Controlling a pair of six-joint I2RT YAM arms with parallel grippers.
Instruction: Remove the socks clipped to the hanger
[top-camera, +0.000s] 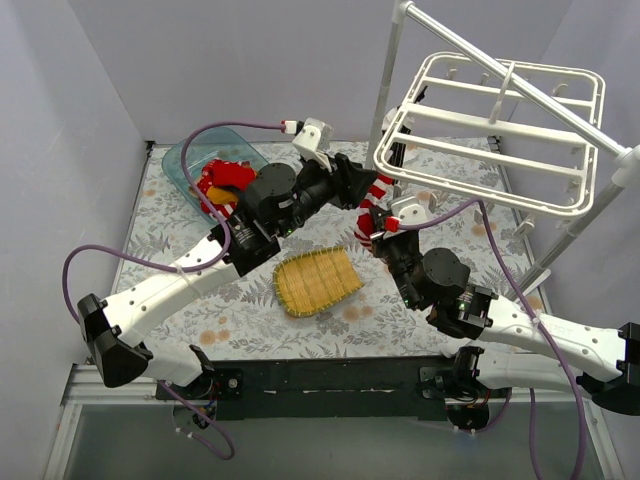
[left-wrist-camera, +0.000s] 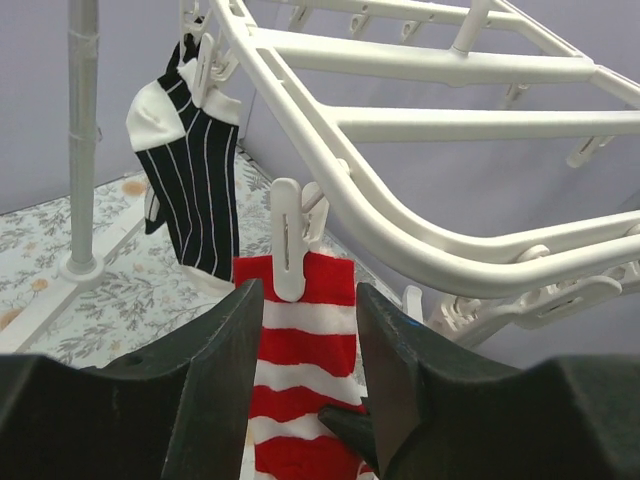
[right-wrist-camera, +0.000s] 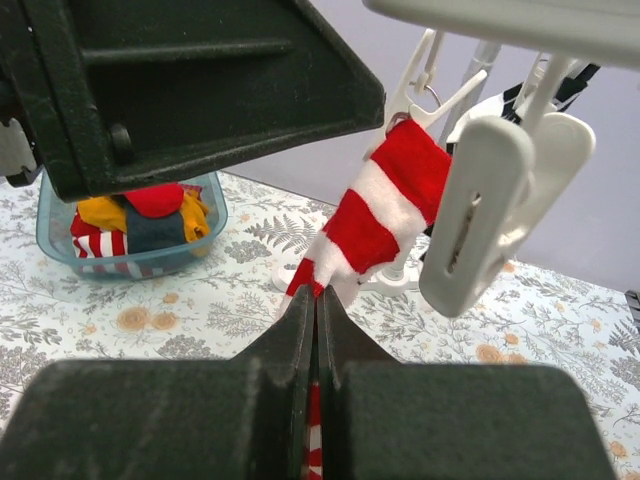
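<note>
A red-and-white striped sock (left-wrist-camera: 305, 345) hangs from the white hanger (top-camera: 480, 128), its top edge under a white clip (left-wrist-camera: 288, 240). Low on this sock, my right gripper is shut, with striped fabric showing above and below its fingertips. My left gripper is part open near the sock's clipped top; its fingers stand apart on either side of the sock in the left wrist view, and they do not visibly pinch it. Farther back hangs a black-and-white striped sock (left-wrist-camera: 200, 170), held by another clip (left-wrist-camera: 205, 70).
A clear bin (top-camera: 200, 160) with red and yellow cloth stands at the back left. On the patterned table lies a woven mat (top-camera: 316, 281). Empty clips (right-wrist-camera: 480, 215) and the hanger's frame crowd the space beside my right gripper.
</note>
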